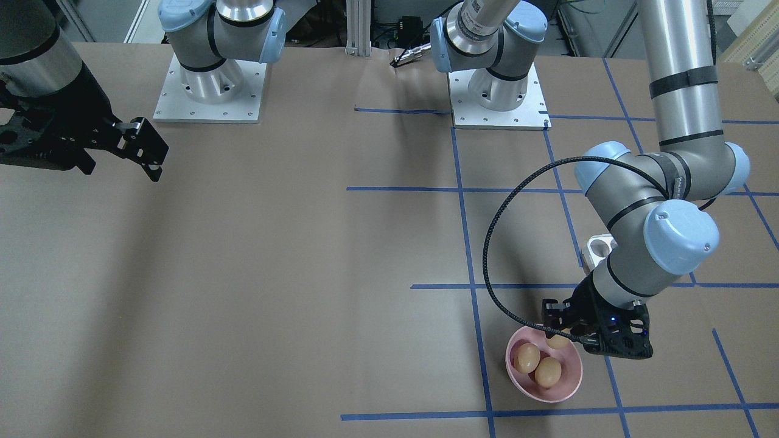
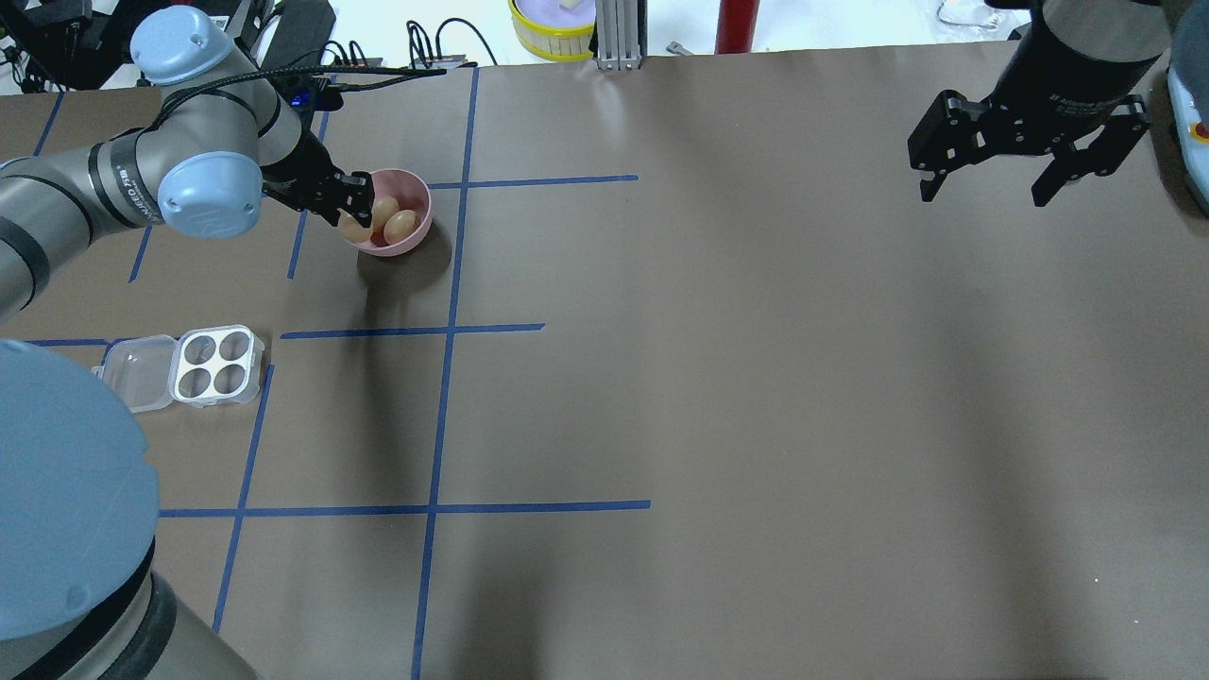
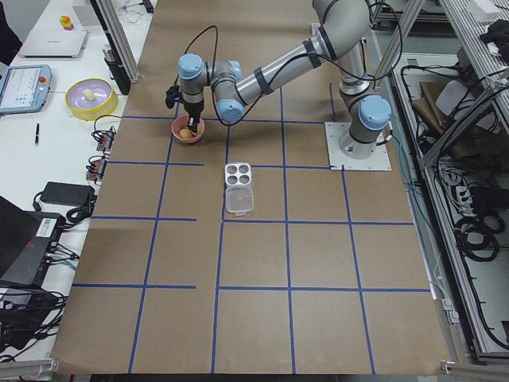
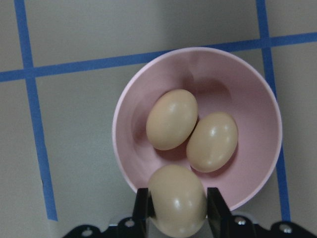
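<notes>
My gripper is shut on an egg (image 4: 176,208), held over the near rim of a pink bowl (image 4: 262,148). Two other pale eggs lie inside the bowl: one (image 4: 171,119) and another (image 4: 212,141) beside it. In the front view the bowl (image 1: 520,383) sits on the blue-lined floor, partly under my gripper (image 1: 562,325). A clear egg carton with its lid open (image 2: 214,365) lies apart from the bowl, its white four-hole tray empty.
Another arm's black gripper (image 2: 1026,142) hangs at the top right of the top view. Other arm bases (image 1: 208,102) stand at the back. The wide middle of the surface is clear.
</notes>
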